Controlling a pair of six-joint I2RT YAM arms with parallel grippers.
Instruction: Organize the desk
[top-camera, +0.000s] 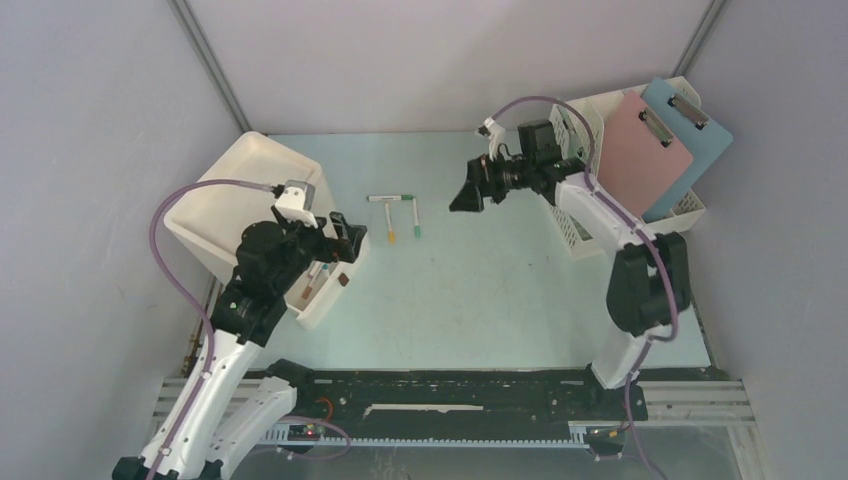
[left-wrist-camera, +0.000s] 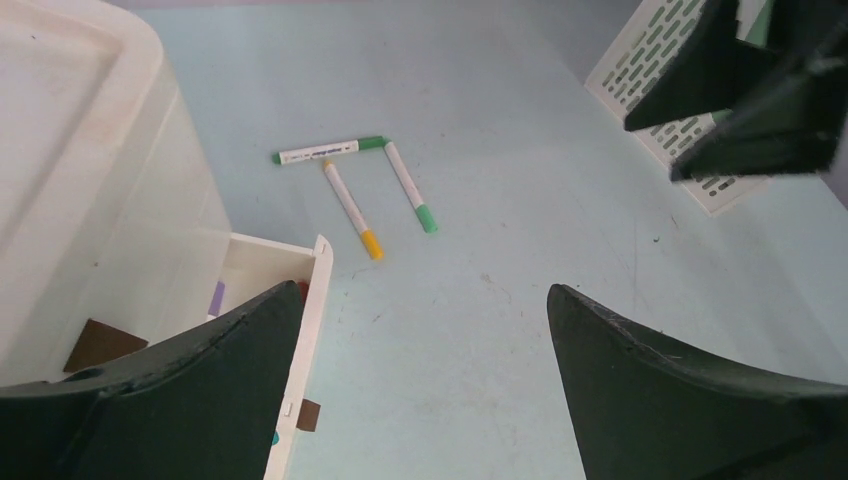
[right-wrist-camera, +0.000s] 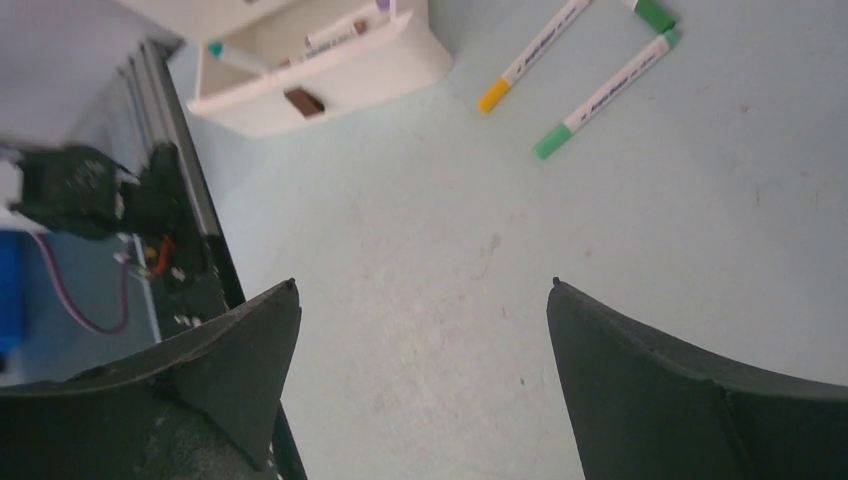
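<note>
Three markers lie on the table: a green-capped one (top-camera: 390, 197) crosswise, a yellow-capped one (top-camera: 390, 220) and another green-capped one (top-camera: 416, 217) lengthwise. A white organizer (top-camera: 230, 180) at left has an open drawer (left-wrist-camera: 310, 340) with pens inside, partly hidden in the top view by my left gripper (top-camera: 350, 238). That gripper is open above the drawer, nothing between its fingers. My right gripper (top-camera: 471, 194) hangs open and empty in mid-table, right of the markers.
A white rack (top-camera: 686, 215) at back right holds pink (top-camera: 635, 165), blue and green clipboards, close beside the right arm. The front middle of the table (top-camera: 450, 310) is clear.
</note>
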